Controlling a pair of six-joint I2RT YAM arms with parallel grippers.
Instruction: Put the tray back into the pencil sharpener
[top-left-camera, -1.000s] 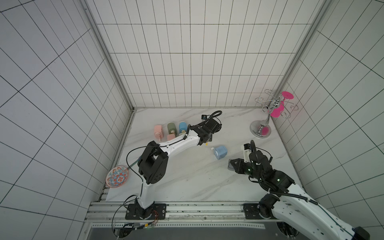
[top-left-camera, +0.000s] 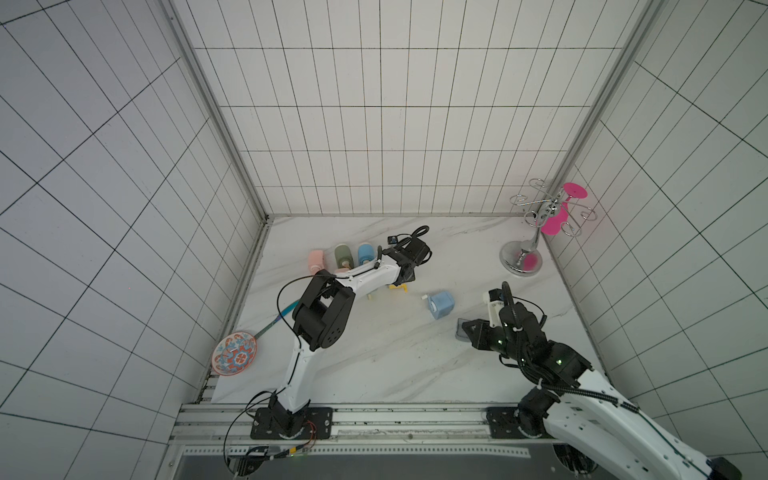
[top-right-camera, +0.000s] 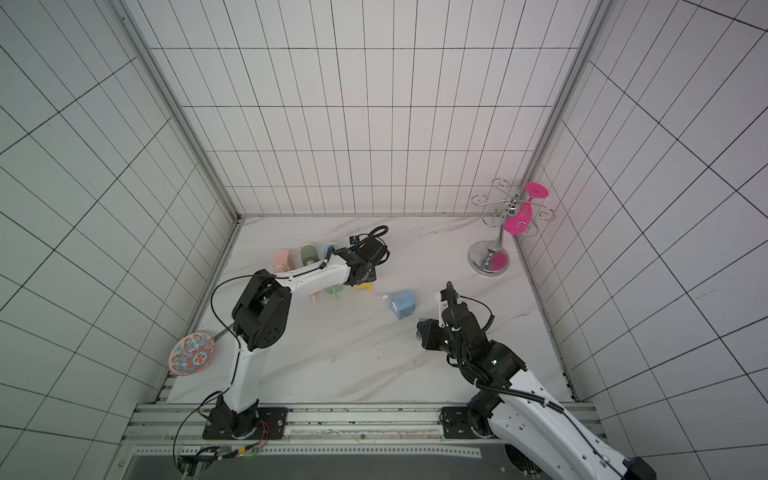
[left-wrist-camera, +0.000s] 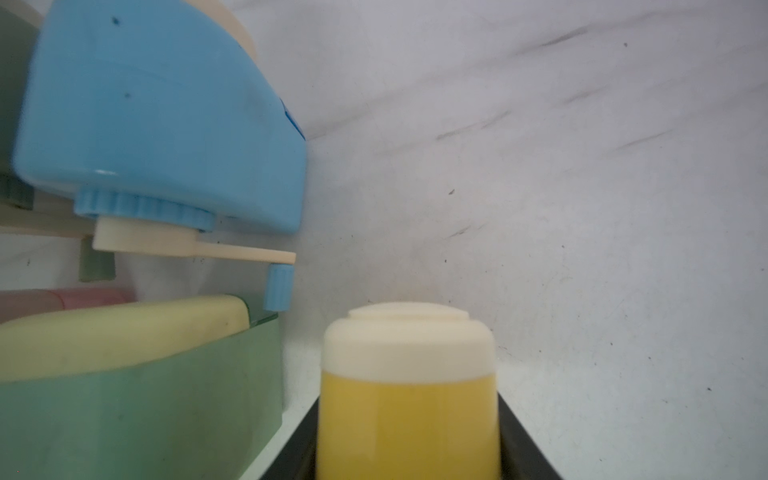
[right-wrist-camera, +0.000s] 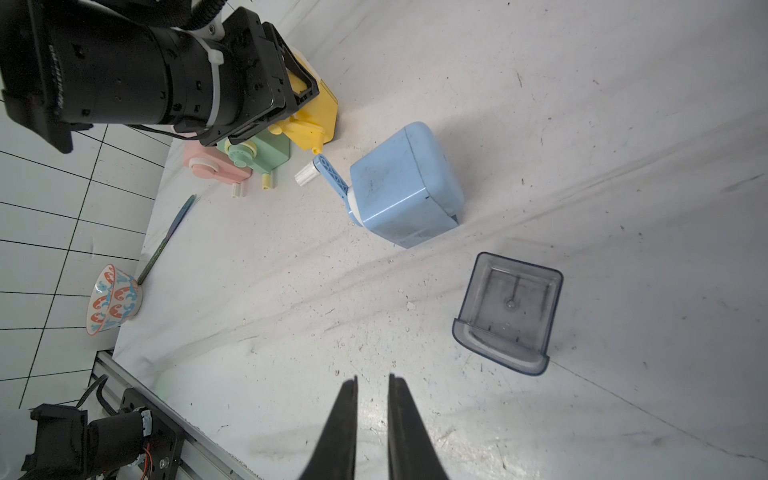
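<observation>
The clear grey tray (right-wrist-camera: 512, 308) lies on the table in the right wrist view, apart from everything. Beyond it a light-blue pencil sharpener (right-wrist-camera: 404, 188) with a crank sits alone. My left gripper is shut on a yellow sharpener (left-wrist-camera: 408, 424) with a cream end, low among the other sharpeners. In the right wrist view the same yellow sharpener (right-wrist-camera: 321, 116) shows under the left arm. My right gripper is shut to a narrow gap, with nothing visible between its fingers; in that view it appears clear of the tray.
Close to the left gripper stand a green sharpener (left-wrist-camera: 160, 408) and another blue sharpener (left-wrist-camera: 168, 112). A pink sharpener (right-wrist-camera: 214, 162) is farther left. A patterned bowl (top-left-camera: 234, 353) lies at the left edge, a metal stand (top-left-camera: 521, 257) at the back right. The front middle is free.
The left arm has moved left over the past second, bringing the yellow sharpener closer to the sharpener row; it has nearly stopped. The right arm, tray and lone blue sharpener look almost unchanged.
</observation>
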